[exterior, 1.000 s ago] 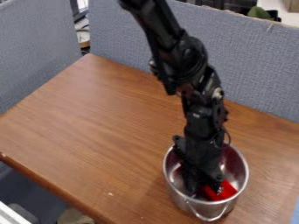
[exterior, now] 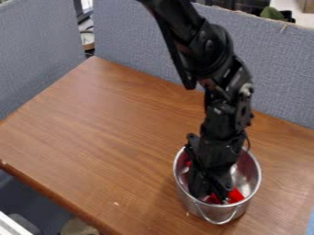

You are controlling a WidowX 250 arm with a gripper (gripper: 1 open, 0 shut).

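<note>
A silver metal pot [exterior: 241, 206] with a wire handle stands on the right part of the wooden table. My black gripper [exterior: 211, 184] reaches down inside it, its lower end mostly hidden by the rim and its own body. A red object [exterior: 234, 195] lies in the pot, partly covered by the gripper. Whether the fingers are open, shut or holding anything cannot be seen.
The wooden table [exterior: 92, 138] is clear to the left of the pot. Grey padded partitions [exterior: 147, 46] border the back and left side. The table's front edge drops away at the lower left.
The gripper has shifted slightly within the pot, and the red object shows in a somewhat different shape around it. The pot stands in about the same place.
</note>
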